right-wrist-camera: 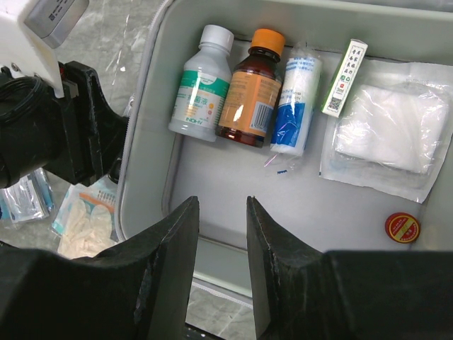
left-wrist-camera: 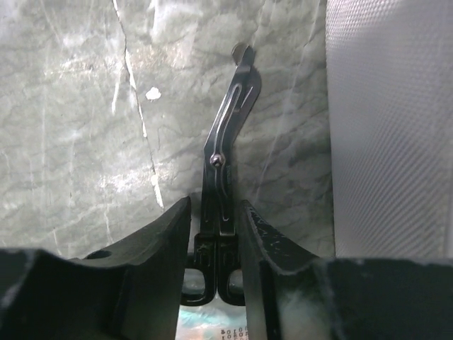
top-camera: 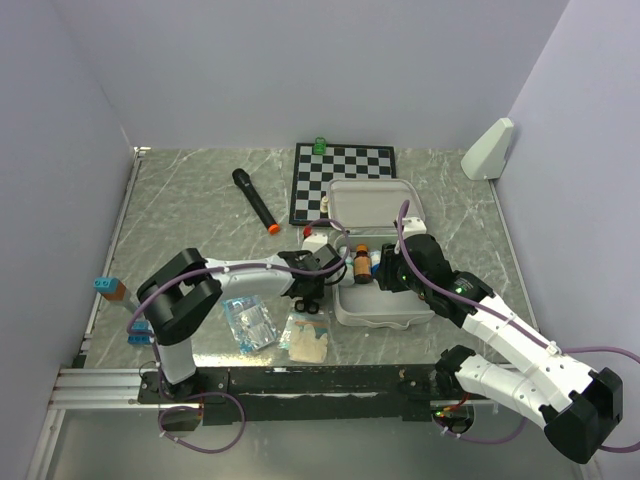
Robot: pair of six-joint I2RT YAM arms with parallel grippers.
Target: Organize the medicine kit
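Note:
Black scissors lie on the table just left of the kit box. My left gripper is down over them, fingers part open on either side of the pivot-to-handle section. In the box are a white bottle, an amber bottle, a bandage roll, a thin carton, a gauze pack and a red tin. My right gripper hangs open over the box, nothing between its fingers.
A bag of gloves and a clear packet lie at the front left. The box lid, checkerboard and microphone lie behind. The table's back left is mostly clear.

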